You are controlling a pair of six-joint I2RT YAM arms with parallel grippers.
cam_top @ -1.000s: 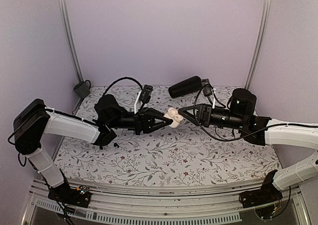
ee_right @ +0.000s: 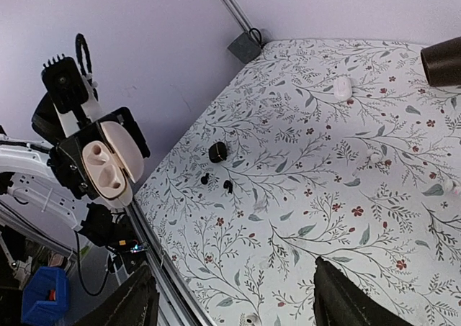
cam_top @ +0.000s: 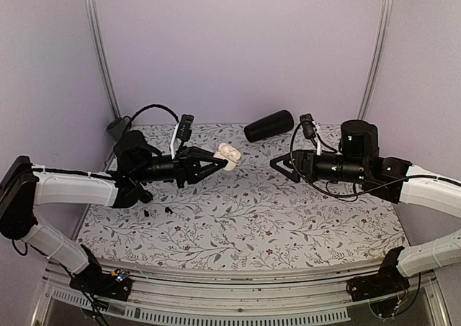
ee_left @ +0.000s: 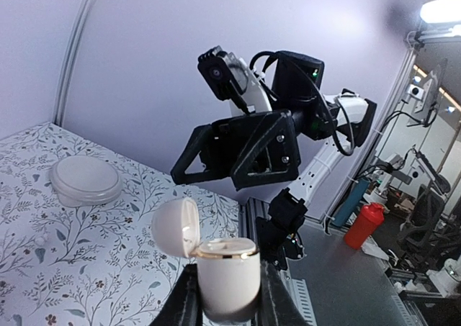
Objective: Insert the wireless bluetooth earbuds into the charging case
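My left gripper (cam_top: 217, 162) is shut on a white charging case (cam_top: 229, 155), raised over the left-centre of the table. In the left wrist view the case (ee_left: 228, 283) has its rounded lid (ee_left: 173, 227) swung up. Two hollows show in the case (ee_right: 104, 169) in the right wrist view; whether an earbud sits in either one is hard to tell. Across a gap, my right gripper (cam_top: 285, 171) faces the case. Its fingers are open, and nothing is between its fingers in the right wrist view.
Two small black pieces (ee_right: 204, 178) and a black box (ee_right: 217, 151) lie at the table's left. A black cylinder (cam_top: 269, 126) rests at the back; a small grey object with a black loop sits in the back-left corner. Small white pieces lie on the patterned table.
The grippers were close together at the case a second ago. My left gripper has moved left and slightly up with the case; my right gripper has drawn back to the right.
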